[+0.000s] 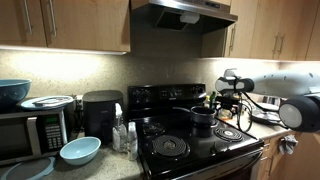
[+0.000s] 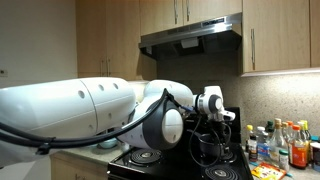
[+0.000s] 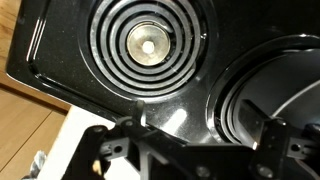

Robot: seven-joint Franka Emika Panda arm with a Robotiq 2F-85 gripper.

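Observation:
A dark pot [image 1: 203, 116] stands on the black stove [image 1: 176, 168], towards the back right of the cooktop. In the wrist view part of the pot [image 3: 285, 92] shows at the right edge, beside a bare coil burner [image 3: 150, 42]. My gripper is over the cooktop with its fingers apart, and nothing shows between them. One finger [image 3: 252, 119] overlaps the pot in that view; whether it touches cannot be told. From the second exterior view, the arm [image 2: 165, 125] reaches across to the pot's area.
Left of the stove are a light blue bowl [image 1: 80, 150], spray bottles [image 1: 119, 130], a black appliance [image 1: 103, 112] and a microwave [image 1: 32, 136]. Several bottles [image 2: 299, 146] crowd the counter on the stove's right. The range hood [image 1: 183, 15] hangs above. The front left burner [image 1: 170, 147] is empty.

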